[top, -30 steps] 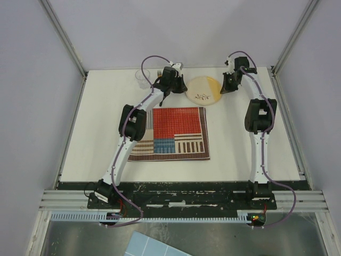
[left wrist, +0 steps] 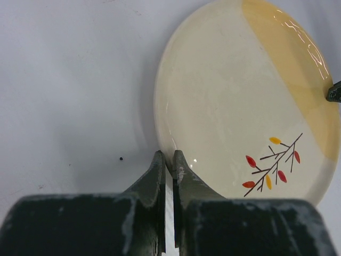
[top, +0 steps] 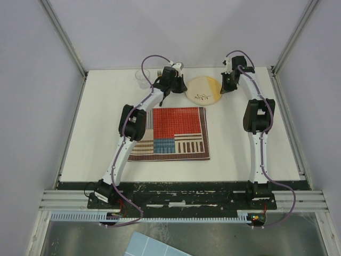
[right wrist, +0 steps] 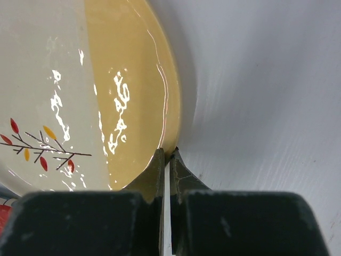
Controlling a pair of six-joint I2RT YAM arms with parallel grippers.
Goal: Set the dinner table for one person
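Observation:
A round cream plate [top: 203, 90] with a yellow band and a red-and-orange sprig lies at the back of the table. At its left edge my left gripper [top: 184, 88] is shut, and the left wrist view shows the rim [left wrist: 164, 120] pinched between the fingertips. On the yellow side, my right gripper [top: 223, 90] is also closed, its tips meeting at the thin rim [right wrist: 175, 120] in the right wrist view. In front lies a red patterned placemat [top: 177, 121], flat and bare.
Clear glassware [top: 142, 79] stands at the back left, with cutlery [top: 159, 73] beside it, partly hidden by my left arm. White table [top: 240, 141] is clear to the right of the placemat and along its left side.
The right arm has shifted slightly leftward, its fingertips still at the plate's right edge. The left arm and the plate show no visible movement.

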